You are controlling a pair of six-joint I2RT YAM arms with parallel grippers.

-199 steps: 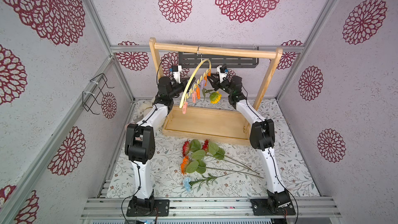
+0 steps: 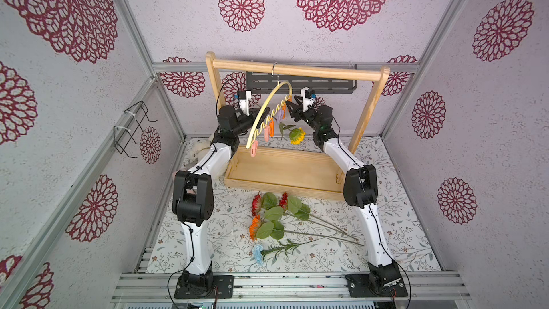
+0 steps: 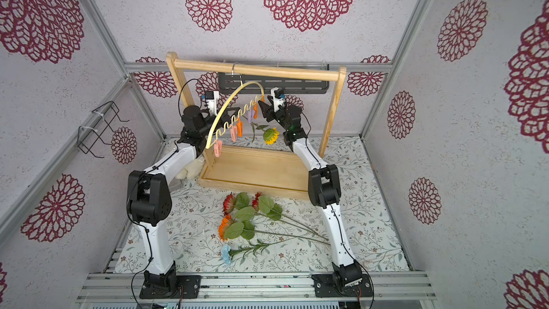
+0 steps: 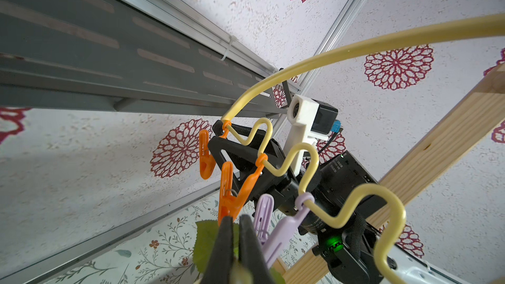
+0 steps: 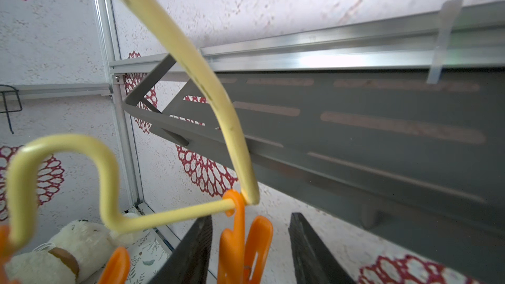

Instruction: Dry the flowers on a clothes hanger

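Observation:
The yellow clothes hanger (image 2: 264, 108) hangs turned from the wooden bar, with orange, lilac and pink clips along its wavy rod. Head down behind it hangs the sunflower (image 2: 296, 135), its leaves (image 2: 281, 127) near the clips. My left gripper is shut beside the hanger; blur at its tips hides whether a thin stem lies between them. At the hanger's far end, my right gripper is part open around an orange clip (image 5: 232, 255), closer to the left finger (image 5: 194, 249). A gap shows to the right finger (image 5: 310, 252).
On the table in front lie red flowers (image 2: 256, 204), an orange flower (image 2: 255, 227) and a blue flower (image 2: 258, 254). An empty wooden tray (image 2: 286, 167) forms the rack's base. Behind the hanger is a grey shelf (image 5: 368, 105); a plush toy (image 5: 79, 244) sits at back left.
My right gripper has shifted only slightly at the hanger's far end. The hanger and its clips have swung a little. My left arm looks still.

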